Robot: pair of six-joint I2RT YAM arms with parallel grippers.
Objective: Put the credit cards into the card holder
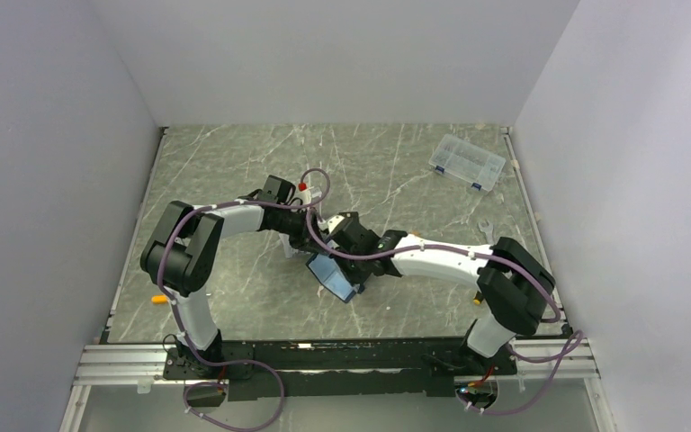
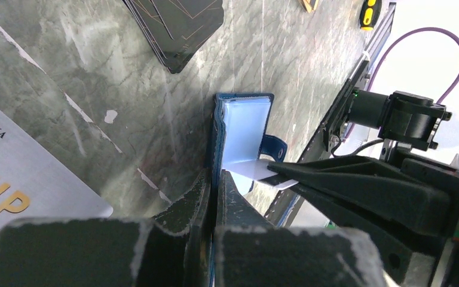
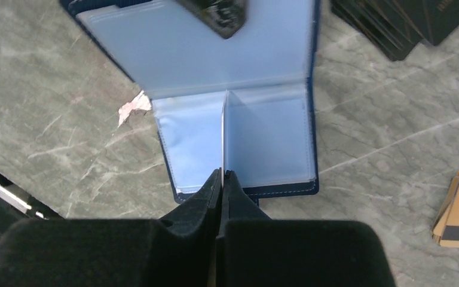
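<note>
The open blue card holder (image 1: pixel 335 277) lies at the table's middle front under both grippers. My left gripper is shut on the holder's edge, seen as a dark blue strip between its fingers in the left wrist view. My right gripper is shut at the holder's lower pocket (image 3: pixel 269 137), with a thin pale card gripped in its tips. Black cards (image 2: pixel 176 30) lie beside the holder, tan cards farther off, and a white VIP card (image 2: pixel 18 179) lies at left in the left wrist view.
A clear organiser box (image 1: pixel 466 164) sits at the back right. A wrench (image 1: pixel 487 232) and a yellow-black screwdriver (image 2: pixel 369 13) lie at the right. An orange object (image 1: pixel 159 300) is at the front left. The back left of the table is clear.
</note>
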